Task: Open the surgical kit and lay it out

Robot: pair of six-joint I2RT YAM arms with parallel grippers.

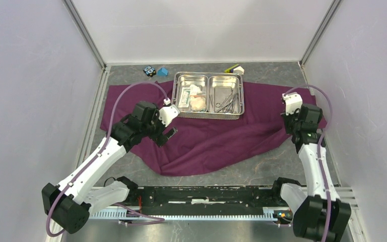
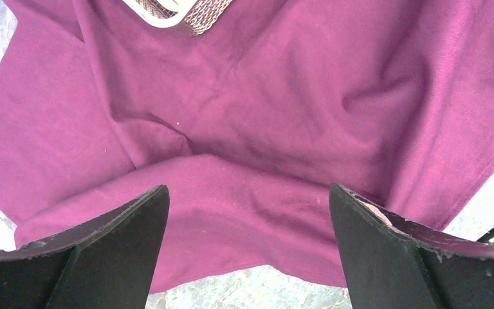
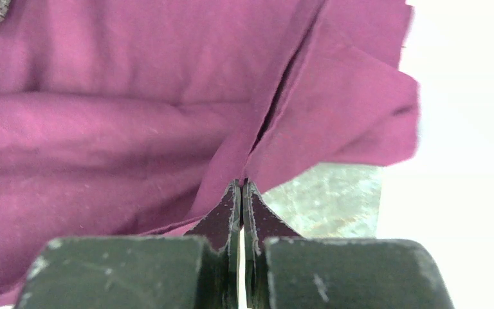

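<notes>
A purple cloth point(image 1: 216, 138) lies spread over the table, creased across its front and right parts. On its back half sits a metal mesh tray point(image 1: 206, 115), its two compartments holding white packets with gauze point(image 1: 198, 103) on the left and several metal instruments point(image 1: 228, 103) on the right. At the cloth's right side, my right gripper is shut on a folded edge of the purple cloth, which runs up from the fingertips. My left gripper stands open above the cloth's front left, nothing between its fingers.
Behind the cloth at the back left are a dark patterned block point(image 1: 149, 71) and a blue block point(image 1: 162, 72). A yellow-and-white item point(image 1: 236, 69) lies behind the tray. Walls stand close on both sides; bare grey table point(image 1: 262, 169) shows in front.
</notes>
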